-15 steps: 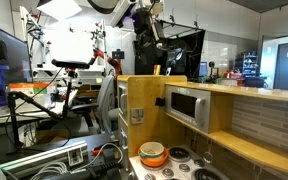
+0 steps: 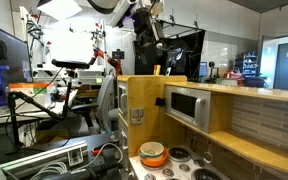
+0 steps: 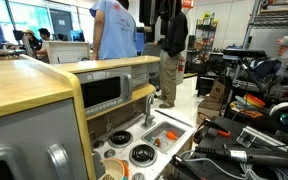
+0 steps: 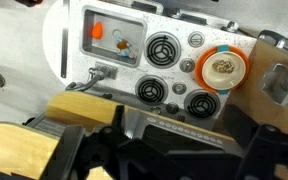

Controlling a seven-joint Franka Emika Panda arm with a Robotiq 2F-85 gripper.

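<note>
My gripper stands open, high above the toy kitchen, with nothing between its fingers. It hangs near the top in the first exterior view, well clear of the counter. An orange-rimmed bowl or pot (image 4: 238, 82) sits at the right of the stove in the wrist view, with something pale inside. To the left, the metal sink (image 4: 87, 43) holds an orange object (image 4: 96, 30) and a small item (image 4: 122, 42) too small to make out.
Beside the sink are several round burners (image 4: 163, 49) and a faucet (image 4: 101, 74). A microwave (image 2: 188, 106) is set in the wooden shelf unit (image 2: 239, 118), which rises behind the counter. People (image 3: 114, 30) stand behind the unit.
</note>
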